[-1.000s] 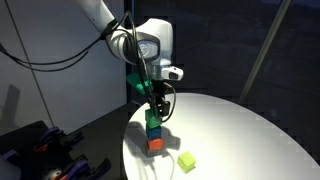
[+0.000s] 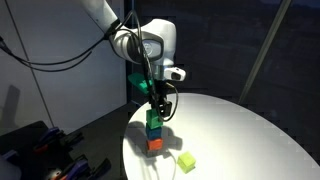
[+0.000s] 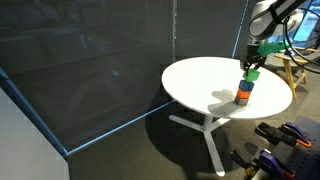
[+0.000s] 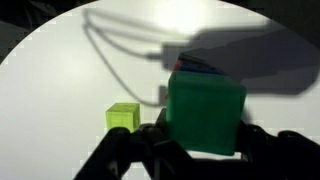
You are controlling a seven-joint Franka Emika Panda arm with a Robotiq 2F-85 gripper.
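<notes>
A green block (image 4: pixel 205 108) fills the middle of the wrist view, and my gripper (image 2: pixel 154 111) is shut on it from above. Directly under it in exterior view 1 is a dark blue block (image 2: pixel 153 132), with an orange block (image 2: pixel 155 143) at the bottom on the white table. The three form a column; whether the green block touches the blue one or hovers just over it, I cannot tell. From above, the green block hides most of the lower two. A yellow-green block (image 2: pixel 187 161) lies apart from the column, on the bare tabletop.
The round white table (image 3: pixel 190 80) is otherwise clear, with wide free room away from the column. Its curved edge (image 2: pixel 124 150) runs close to the column's left in exterior view 1. Black cables (image 2: pixel 78 66) loop from the arm.
The green block and the gripper have shifted very slightly to the right since about a second ago, and the green block looks more upright. The orange and yellow-green blocks look unmoved.
</notes>
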